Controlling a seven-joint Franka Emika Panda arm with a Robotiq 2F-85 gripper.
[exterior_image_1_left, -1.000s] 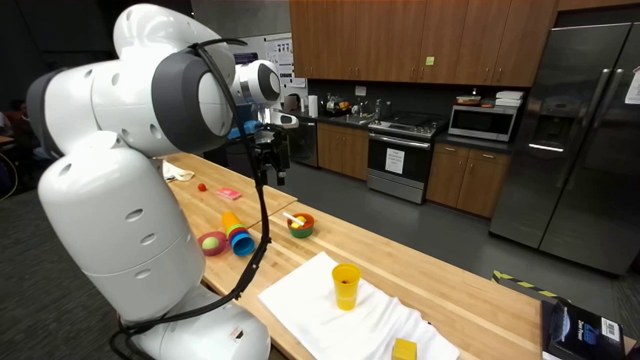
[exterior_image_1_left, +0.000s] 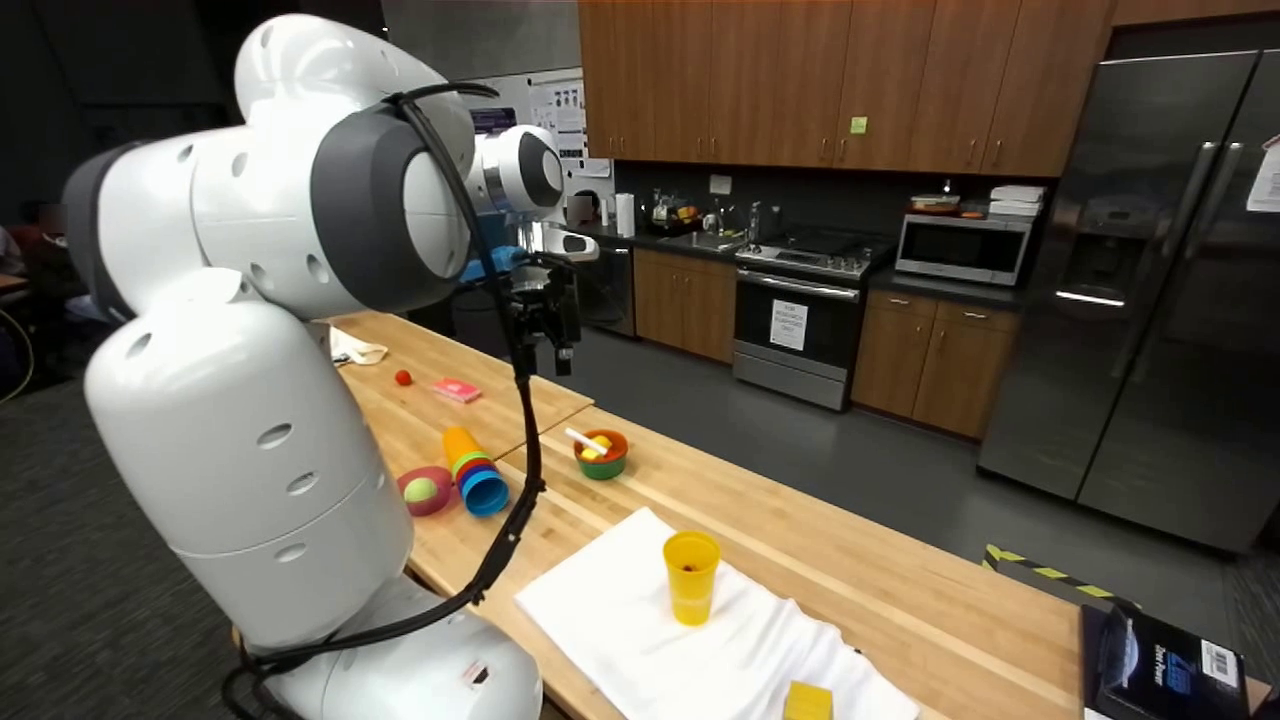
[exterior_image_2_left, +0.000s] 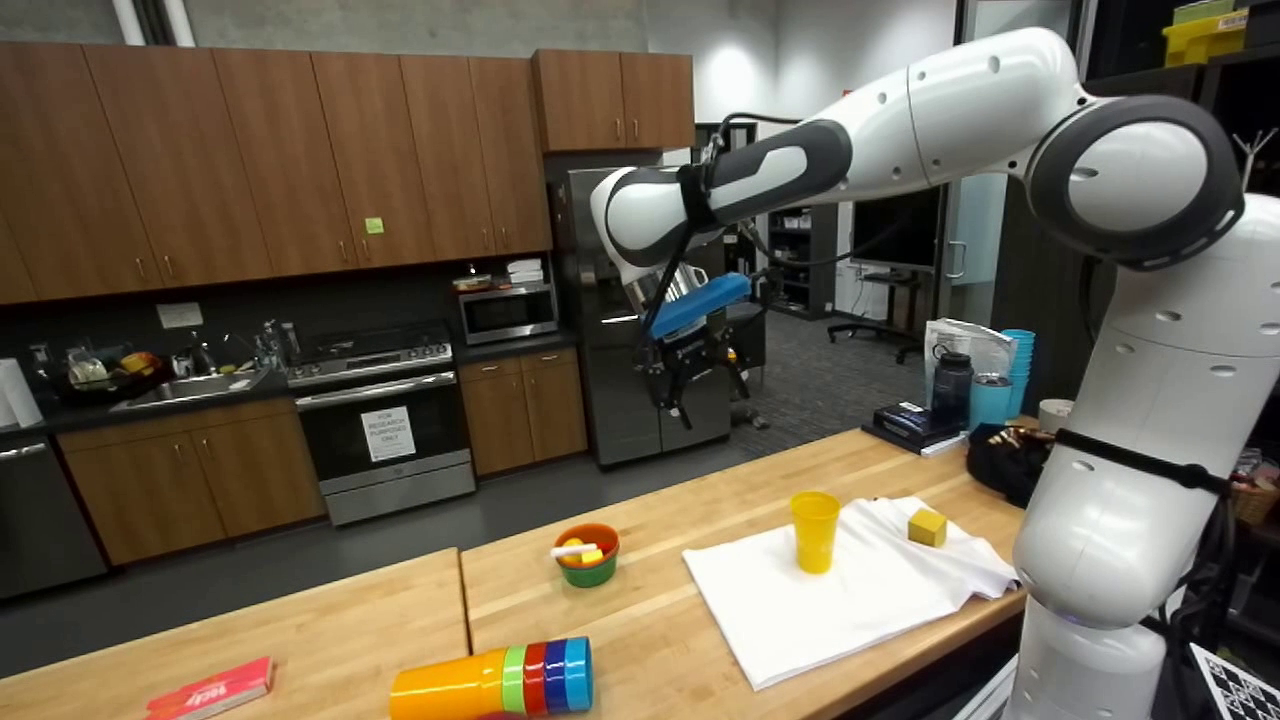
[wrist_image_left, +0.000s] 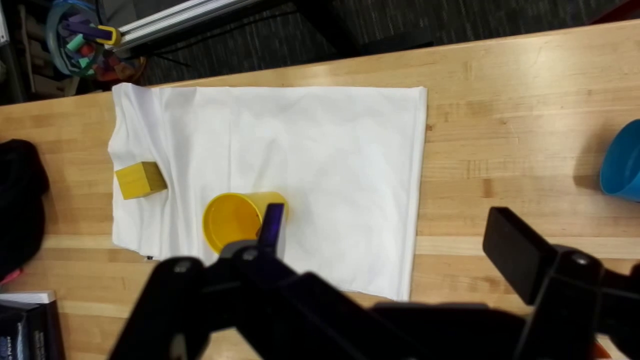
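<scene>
My gripper is open high above the table, its two dark fingers wide apart with nothing between them. Below it a white cloth (wrist_image_left: 336, 180) lies spread, its right end rumpled. A yellow cup (exterior_image_2_left: 816, 534) stands upright on the cloth; something small and dark shows inside it in exterior view 1. In the wrist view the left finger partly covers this cup. A yellow block (wrist_image_left: 141, 180) rests on the cloth's rumpled end. Farther along the table sits a green-and-orange bowl (exterior_image_2_left: 588, 571) holding yellow pieces and a white stick.
Stacked coloured cups (exterior_image_2_left: 492, 682) lie on their side beside a pink bowl (exterior_image_1_left: 428, 506) with a ball in it. A pink box (exterior_image_1_left: 457, 390) and a red ball (exterior_image_1_left: 403, 377) lie farther off. A black box (exterior_image_1_left: 1170, 666) occupies the opposite end. Bare wood surrounds the cloth.
The arm's upper links have shifted very slightly in exterior view 1. Objects on the table stay in place.
</scene>
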